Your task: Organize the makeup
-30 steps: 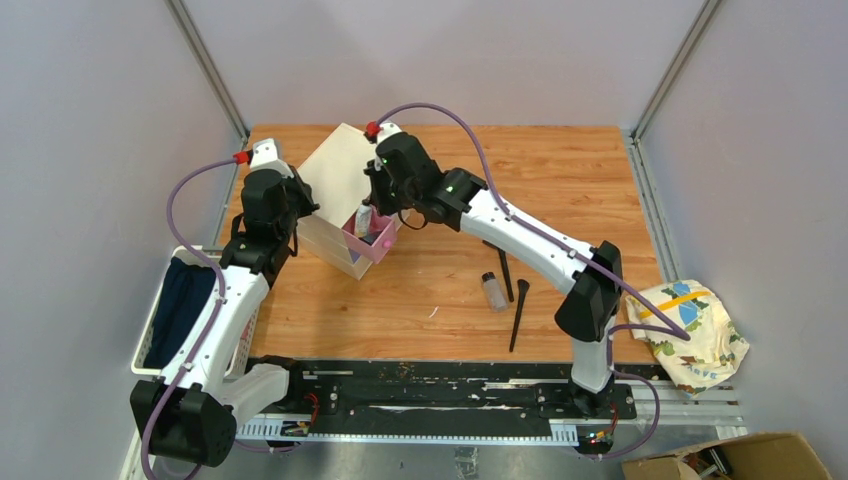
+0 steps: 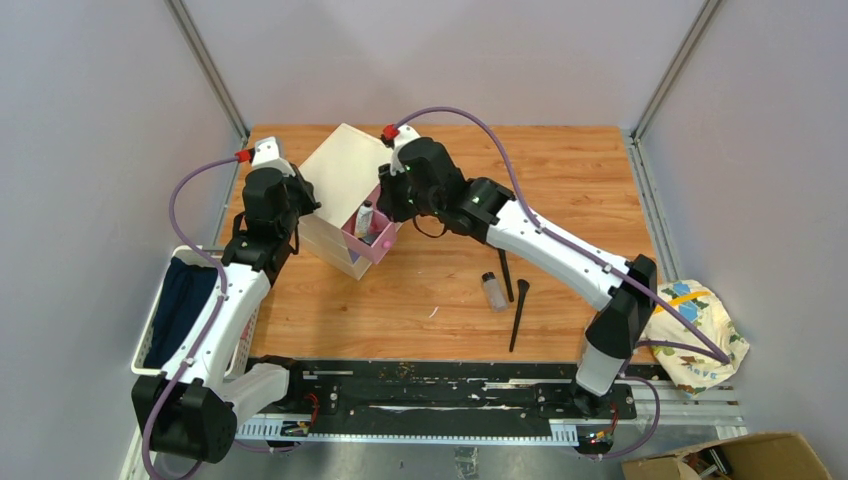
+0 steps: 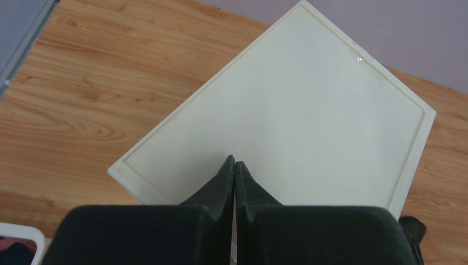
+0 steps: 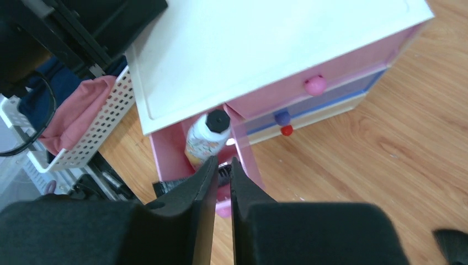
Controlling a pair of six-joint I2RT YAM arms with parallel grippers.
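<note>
The cream box (image 2: pixel 345 165) stands on the table with one pink drawer (image 2: pixel 368 250) pulled out. Inside that drawer are a white patterned bottle with a dark cap (image 4: pixel 203 144) and a dark flat item (image 4: pixel 171 185). My right gripper hangs over the drawer, its fingers slightly apart and nothing between them. My left gripper is shut at the box's left side, with the cream top beyond its fingertips. On the table lie a small jar (image 2: pixel 494 292) and two dark brushes, one (image 2: pixel 519 315) fully visible and the other (image 2: pixel 505 275) partly behind the right arm.
A white basket (image 2: pixel 137 345) with dark cloth stands at the left edge. On the right lies a patterned pouch (image 2: pixel 700 340), and a cardboard box (image 2: pixel 770 455) sits at the lower right. The table's right and front middle are mostly free.
My right gripper went to the right, toward the front and up. The left arm, the drawer and its contents look unchanged.
</note>
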